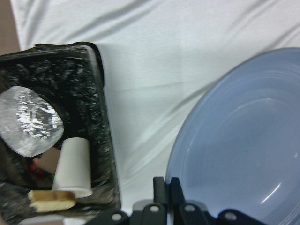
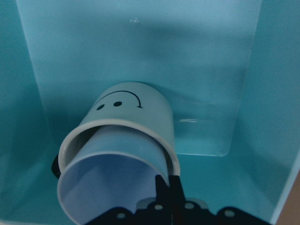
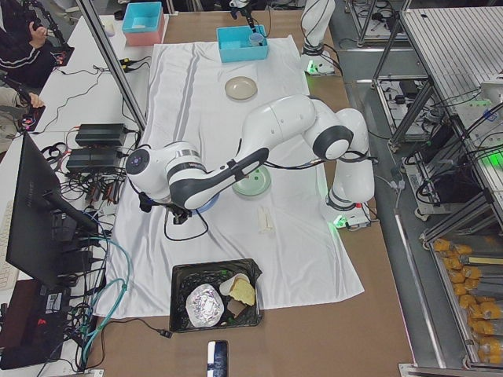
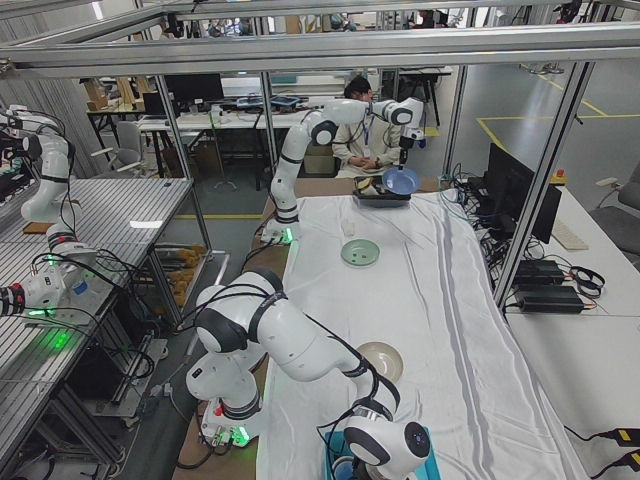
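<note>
My left gripper is shut on the rim of a blue plate (image 1: pixel 239 131), held beside a black bin (image 1: pixel 86 117) containing a foil ball (image 1: pixel 30 119), a white cup (image 1: pixel 75 164) and bread (image 1: pixel 51 199). In the camera left view the plate is mostly hidden behind the arm. My right gripper is shut at the rim of a blue cup (image 2: pixel 108 180), which sits inside a white smiley mug (image 2: pixel 129 105) standing upright in a turquoise box (image 2: pixel 234 51).
A green plate (image 4: pixel 360 252) and a beige plate (image 4: pixel 380 360) lie on the white cloth. A monitor and cables run along one side of the table.
</note>
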